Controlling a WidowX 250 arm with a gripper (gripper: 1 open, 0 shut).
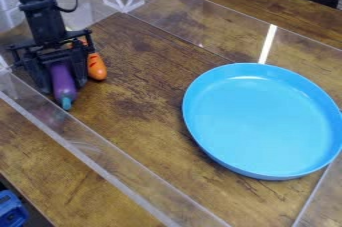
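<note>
The black gripper (54,62) reaches down at the upper left inside a clear-walled area. Its fingers are around or against a purple object (63,82) with a teal lower end. An orange carrot-like object (88,63) lies just to the right of it. Whether the fingers are closed on the purple object is hard to tell, as they are dark and overlapping.
A large blue plate (261,121) fills the right side of the wooden surface. Transparent walls run along the edges. A blue item (8,211) is at the bottom left corner. The middle is bare.
</note>
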